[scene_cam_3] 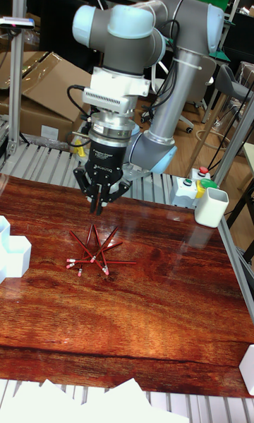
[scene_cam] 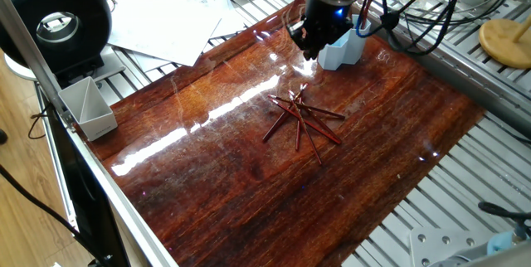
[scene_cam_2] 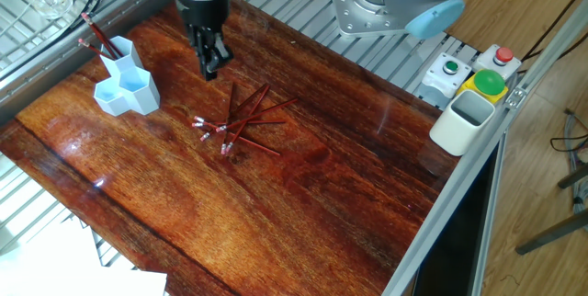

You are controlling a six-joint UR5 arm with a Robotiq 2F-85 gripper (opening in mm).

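Note:
Several dark red pencils [scene_cam_2: 241, 121] lie crossed in a loose fan on the wooden table, their pale eraser ends bunched together. A light blue holder of joined hexagonal cups [scene_cam_2: 138, 93] stands upright, with red pencils [scene_cam_2: 112, 48] in its rear cup. My gripper [scene_cam_3: 97, 210] hangs above the table behind the pile, clear of it, in the third view. Its dark fingers [scene_cam_3: 100, 200] are close together there, and whether a slim gap parts them is unclear. No pencil shows in its grasp. From the first view, the gripper partly overlaps the holder [scene_cam: 348, 50].
A white square container [scene_cam_2: 460, 123] stands at the table's edge beside the stop buttons [scene_cam_2: 490, 82]. Another white box [scene_cam: 88, 109] sits at the opposite edge, near papers [scene_cam: 166, 26]. Much of the wooden tabletop [scene_cam: 224, 192] is bare.

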